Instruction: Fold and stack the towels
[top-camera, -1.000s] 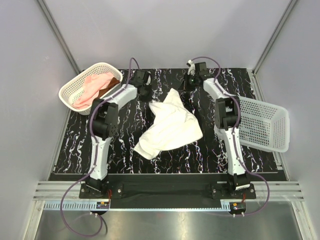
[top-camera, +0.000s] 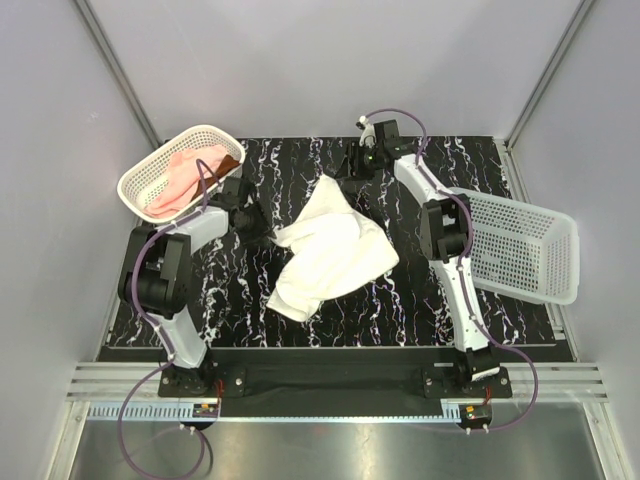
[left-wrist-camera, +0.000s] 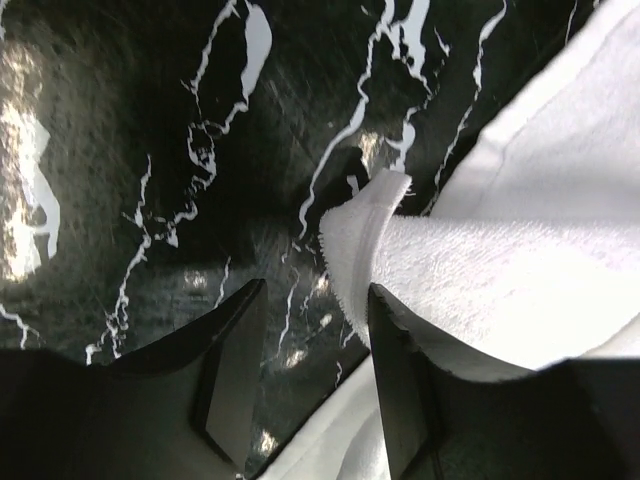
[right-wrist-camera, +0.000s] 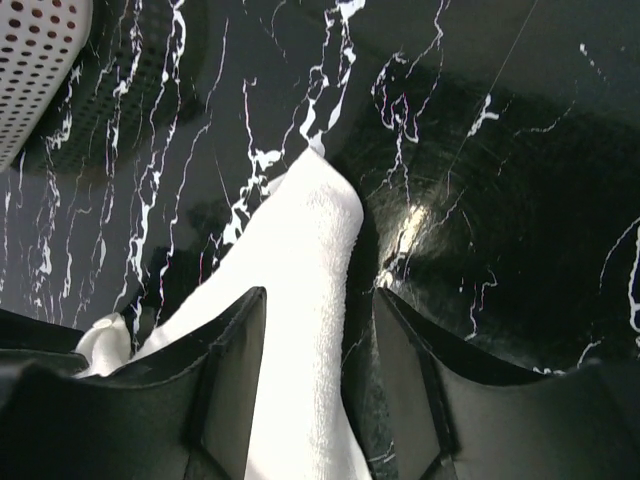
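A white towel (top-camera: 335, 255) lies crumpled on the dark marble table, a narrow tip pointing to the back. My left gripper (top-camera: 262, 228) is open at the towel's left side; in the left wrist view a folded corner (left-wrist-camera: 355, 250) lies just beyond the right finger. My right gripper (top-camera: 355, 160) is open near the back tip; in the right wrist view that tip (right-wrist-camera: 320, 210) lies beyond and between the fingers, in the upper half of the frame.
A white basket (top-camera: 140, 170) at the back left holds pink (top-camera: 175, 185) and brown cloths. An empty white basket (top-camera: 515, 250) stands at the right. The table's back strip and left front are mostly clear.
My left gripper has moved left and toward the front, and the towel's left part shifted that way. My right gripper moved slightly left.
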